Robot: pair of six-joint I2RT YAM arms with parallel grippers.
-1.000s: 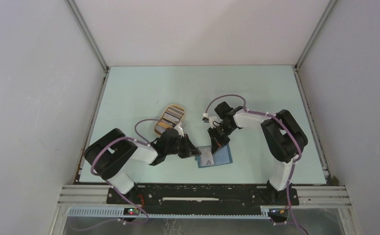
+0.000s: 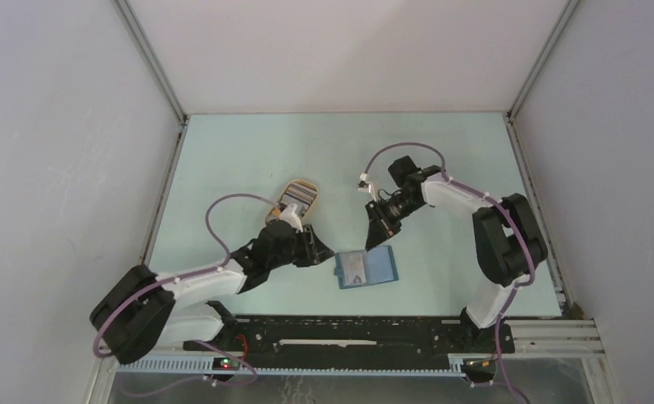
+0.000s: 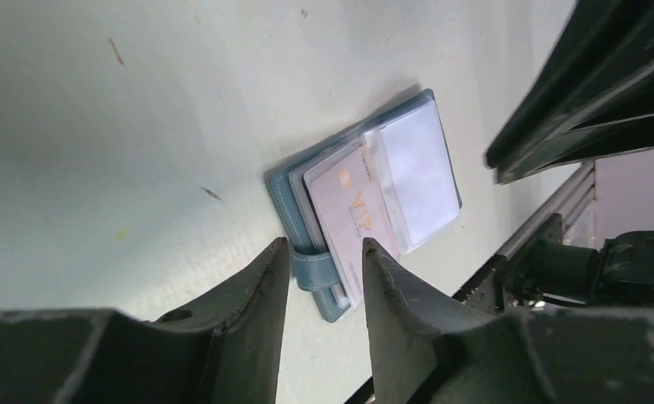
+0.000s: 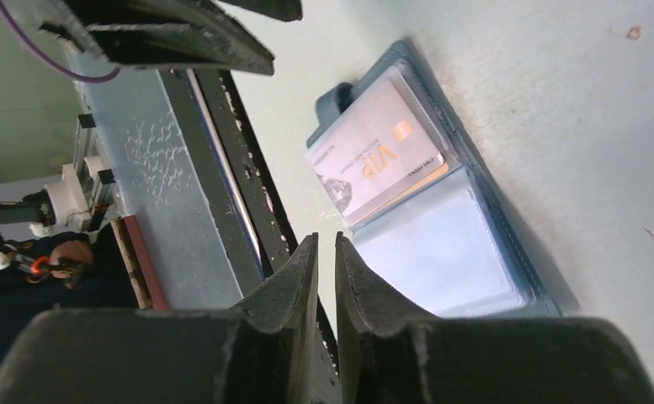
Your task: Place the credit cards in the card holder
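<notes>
The blue card holder point(image 2: 392, 278) lies unfolded near the front of the table. A pale card marked VIP point(image 4: 374, 151) sits in its strap-side half, with edges of other layers showing beside it. The opposite half carries a clear pocket point(image 3: 416, 164). Left of the holder and apart from it, my left gripper point(image 2: 330, 255) is part open, with a gap between its fingers and nothing in it. My right gripper point(image 2: 372, 244) is above the holder's far edge; its fingertips point(image 4: 308, 252) stand slightly apart with nothing between them.
A wooden tray point(image 2: 315, 192) holding several cards stands behind the left arm, partly hidden by it. Open table lies at the back and on the right. A dark rail point(image 2: 348, 326) runs along the front edge.
Both arms have drawn away from the holder, the left one to the left, the right one backward and to the right. The left gripper no longer touches the holder's edge.
</notes>
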